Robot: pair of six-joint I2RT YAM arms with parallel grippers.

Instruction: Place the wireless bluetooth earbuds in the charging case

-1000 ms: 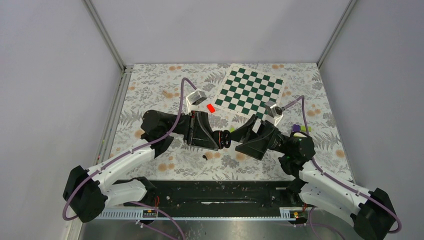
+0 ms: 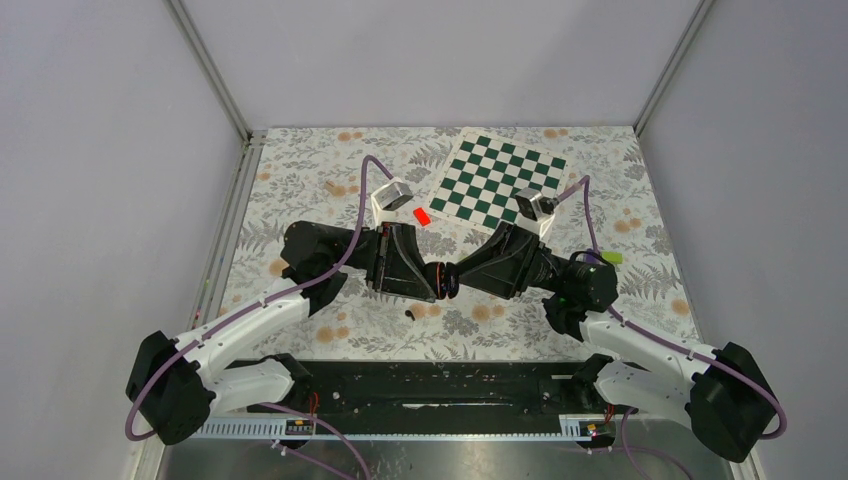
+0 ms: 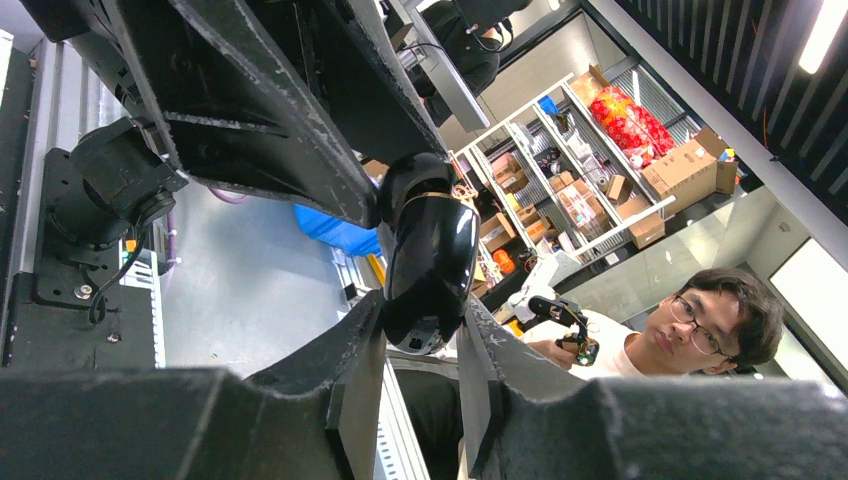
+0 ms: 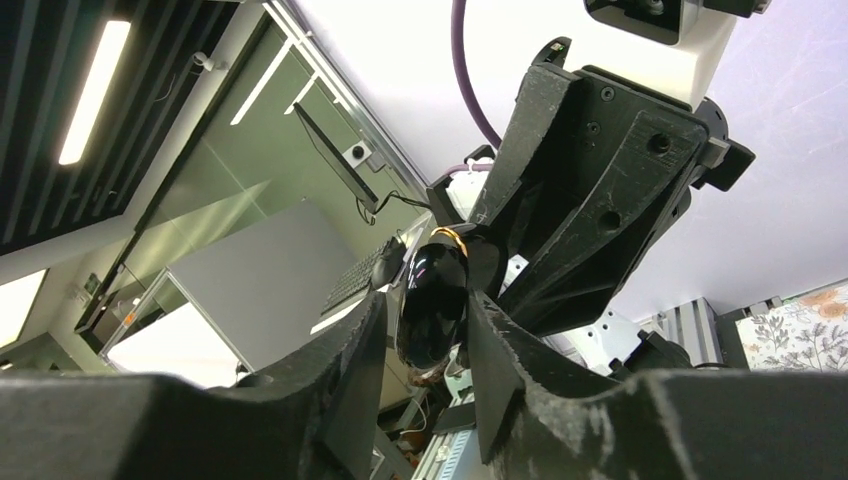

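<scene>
The black glossy charging case [image 2: 440,281], with a thin gold band, is held up between both grippers over the middle of the table. My left gripper is shut on the case [image 3: 430,265]. My right gripper has its fingertips at either side of the case [image 4: 435,300]; whether they grip it cannot be told. A small dark object [image 2: 410,314], possibly an earbud, lies on the table below; it is too small to identify.
A green checkered board [image 2: 500,180] lies at the back right, with a red block [image 2: 422,216] beside it. A yellow-green object [image 2: 612,257] is partly behind my right arm. The left and front of the table are largely clear.
My right gripper has moved up and left onto the case, from slightly to its right with fingers spread. The left arm has stayed about still.
</scene>
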